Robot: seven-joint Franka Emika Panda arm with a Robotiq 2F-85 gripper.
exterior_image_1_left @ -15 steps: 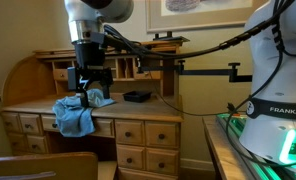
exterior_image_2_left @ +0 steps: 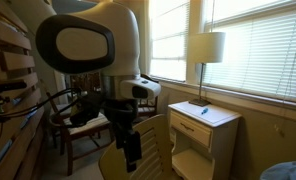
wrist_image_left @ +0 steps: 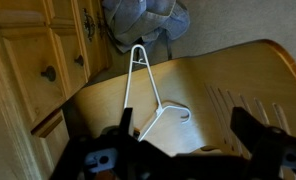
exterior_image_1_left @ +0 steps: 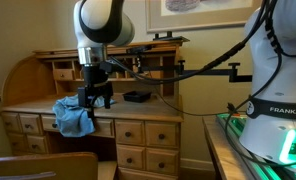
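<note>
My gripper (exterior_image_1_left: 97, 99) is open, with its fingers pointing down in front of the desk. In the wrist view, the two dark fingertips of the gripper stand wide apart. A white hanger (wrist_image_left: 156, 103) lies on a wooden chair seat below, its hook pointing right; the fingers partly cover its lower end. In exterior view 1, a blue cloth (exterior_image_1_left: 74, 117) drapes over the desk's front edge, just left of the gripper in that view. A blue-grey cloth (wrist_image_left: 146, 22) also shows beyond the seat in the wrist view; whether it is the same cloth I cannot tell.
The wooden desk (exterior_image_1_left: 133, 119) has several drawers and a black tray (exterior_image_1_left: 137, 96) on top. Slats of the chair back (exterior_image_2_left: 148, 150) rise close to the gripper. A white side table (exterior_image_2_left: 206, 126) with a lamp (exterior_image_2_left: 205, 49) stands by the window.
In exterior view 1 my gripper has come down and the hand has shifted slightly right and turned. The blue cloth has stayed in place.
</note>
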